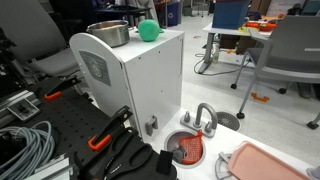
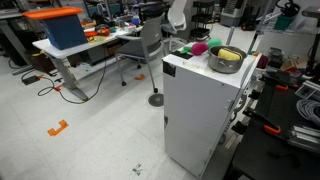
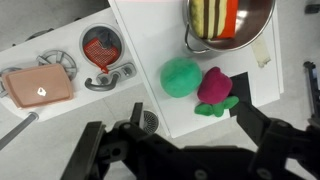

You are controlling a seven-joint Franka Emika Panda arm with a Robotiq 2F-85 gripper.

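My gripper stands open in the wrist view, its two dark fingers wide apart and nothing between them. Beyond the fingertips, a round green object [image 3: 181,77] rests on the white cabinet top [image 3: 157,35]. Touching or close to it is a magenta toy vegetable [image 3: 214,87] with green leaves. A metal pot [image 3: 240,38] beside them holds a yellow and brown piece [image 3: 209,16] and an orange-red piece [image 3: 223,20]. From the side, the pot [image 1: 110,34] and the green object [image 1: 149,30] both appear on the white cabinet [image 1: 150,75].
A small round sink [image 1: 183,149] with a red utensil [image 1: 199,136] and a tap [image 1: 205,117] lies below the cabinet, near a pink tray [image 1: 262,163]. Chairs and a blue bin [image 2: 56,30] stand farther off. Open floor [image 2: 90,130] lies beside the cabinet.
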